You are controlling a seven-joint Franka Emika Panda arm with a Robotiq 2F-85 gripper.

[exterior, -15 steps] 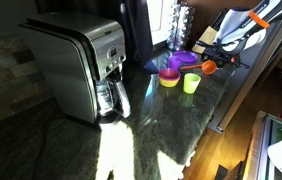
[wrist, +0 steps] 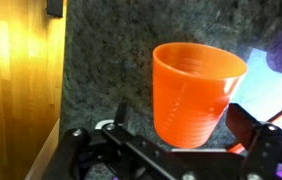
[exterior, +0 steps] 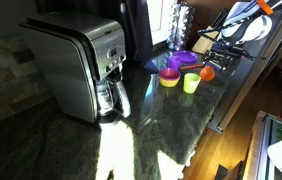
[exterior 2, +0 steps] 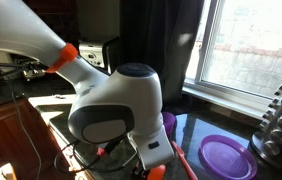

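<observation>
An orange cup [wrist: 191,95] fills the middle of the wrist view, its wide rim toward the top of the picture and its narrower end toward my fingers. My gripper is open, with a dark finger on either side of the cup's narrower part and a gap at the left. In exterior view 1 the orange cup [exterior: 207,73] is at the counter's far right end, below the gripper [exterior: 217,61]. Exterior view 2 shows mostly the white arm [exterior 2: 116,105], which hides the fingers.
Left of the orange cup stand a lime-green cup [exterior: 191,83], stacked bowls [exterior: 169,77] and a purple cup [exterior: 175,62]. A purple plate [exterior 2: 227,158] lies near the window. The coffee maker [exterior: 89,65] is farther left, with bare counter in front.
The orange cup has come down from beneath the gripper to the counter and now sits lower. Over the last second the arm has risen slightly.
</observation>
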